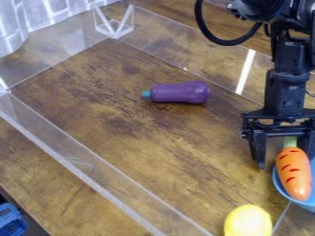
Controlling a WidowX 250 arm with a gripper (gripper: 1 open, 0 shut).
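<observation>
My black gripper hangs at the right edge, open, its fingers just above and around the green top of an orange toy carrot. The carrot lies in a blue bowl or plate, partly cut off by the frame. A purple toy eggplant lies on the wooden floor of the clear-walled area, upper middle. A yellow oval object sits at the bottom right.
Clear plastic walls border the wooden surface. A blue object is at the lower left outside the walls. The middle of the surface is free.
</observation>
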